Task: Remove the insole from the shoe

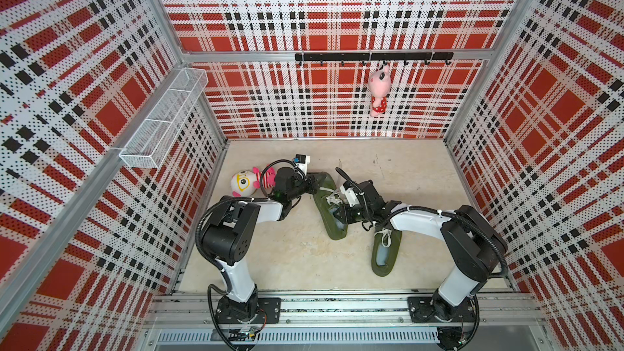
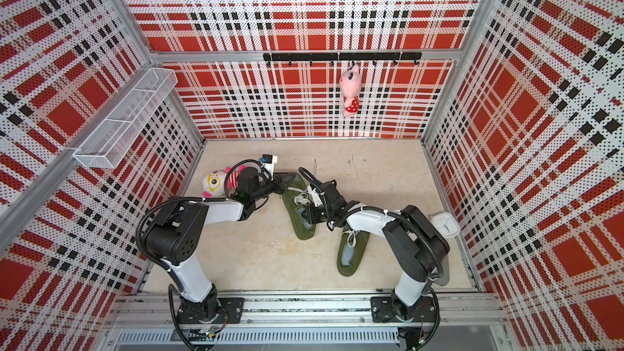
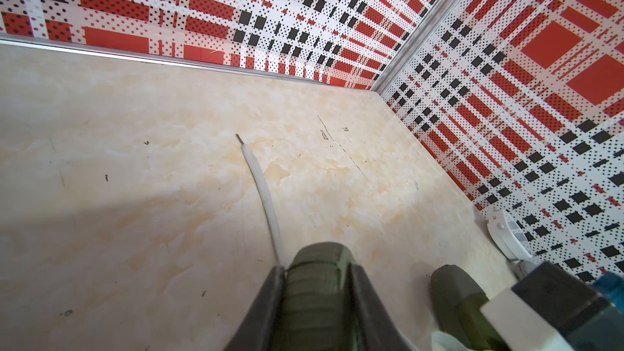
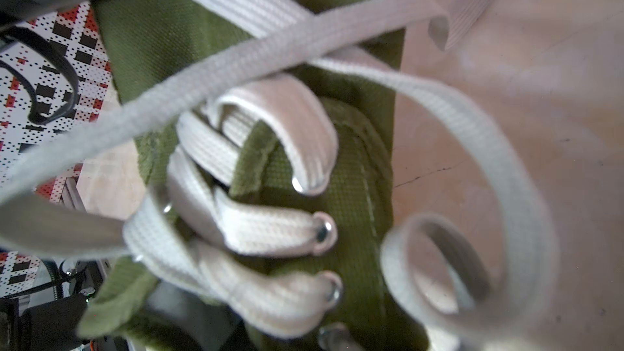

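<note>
An olive canvas shoe (image 1: pixel 323 204) with white laces (image 4: pixel 273 227) lies mid-table, its grey insole partly visible. My left gripper is shut on the shoe's toe end, at the back. My right gripper (image 1: pixel 339 211) is low over the shoe's opening beside the laces; its fingertips are hidden in the top views and the right wrist view, so whether it is open or shut cannot be told. A second olive shoe (image 2: pixel 351 260) lies nearer the front, under the right arm.
A plush toy (image 1: pixel 244 183) lies left of my left gripper. A white object (image 2: pixel 445 224) stands at the right edge. A wire basket (image 1: pixel 159 123) is on the left wall. The back-right table is clear.
</note>
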